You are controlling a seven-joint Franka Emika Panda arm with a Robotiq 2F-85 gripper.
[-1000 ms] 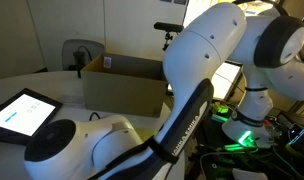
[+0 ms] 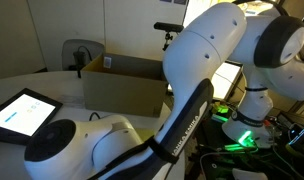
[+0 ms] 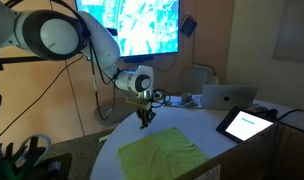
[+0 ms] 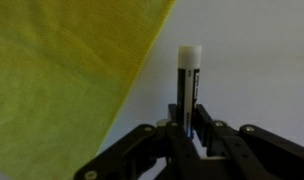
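In the wrist view my gripper is shut on a slim marker (image 4: 189, 66), black along its body with a pale grey end that points away from the fingers. The marker's other end is hidden between the fingers. A yellow-green cloth (image 4: 67, 70) fills the left of that view, beside the marker and apart from it. In exterior view 2 the gripper (image 3: 145, 120) hangs over the white table, just past the far edge of the cloth (image 3: 162, 155). Exterior view 1 has the gripper hidden behind the arm.
A cardboard box (image 2: 124, 85) stands on the table, with a lit tablet (image 2: 25, 115) beside it. Farther back in exterior view 2 is a silver laptop (image 3: 228, 97). Bare white tabletop (image 3: 187, 122) lies between the cloth and the laptop.
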